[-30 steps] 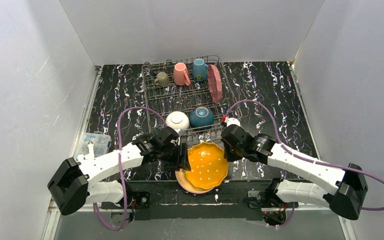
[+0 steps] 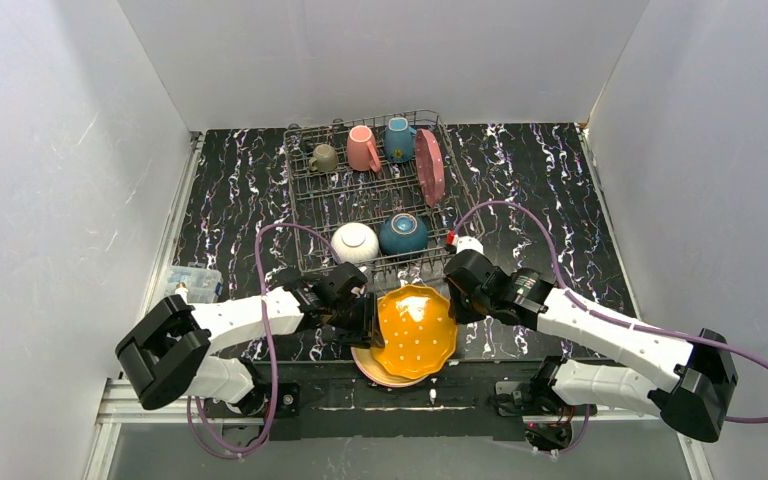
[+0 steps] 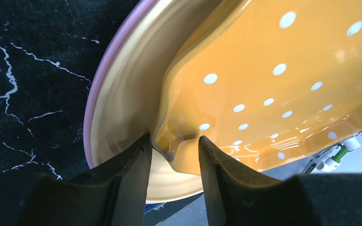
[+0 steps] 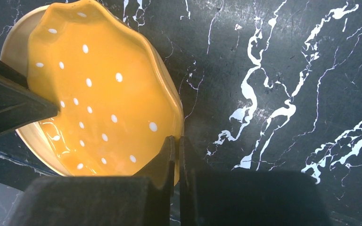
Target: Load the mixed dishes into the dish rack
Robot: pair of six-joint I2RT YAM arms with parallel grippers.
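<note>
A scalloped yellow plate with white dots (image 2: pixel 418 325) lies over a cream plate with a pink edge (image 2: pixel 388 380) at the counter's front. In the right wrist view, the fingers of my right gripper are shut on the yellow plate's right rim. My left gripper stands partly open at the opposite rim. One of its fingers is outside the rim, close against it, and the other is over the plate's inner face. The wire dish rack (image 2: pixel 305 215) stands behind both arms.
In the rack are a white bowl (image 2: pixel 355 242), a teal bowl (image 2: pixel 403 234), a pink plate on edge (image 2: pixel 429 167), a pink mug (image 2: pixel 363 149), a blue mug (image 2: pixel 399 140) and a small olive cup (image 2: pixel 324 158). A clear box (image 2: pixel 195 283) sits at the left. Counter right of the rack is clear.
My left arm has shifted slightly right and its forearm has swung a little, with the fingers staying at the yellow plate's left rim. The right arm and the plates have barely moved.
</note>
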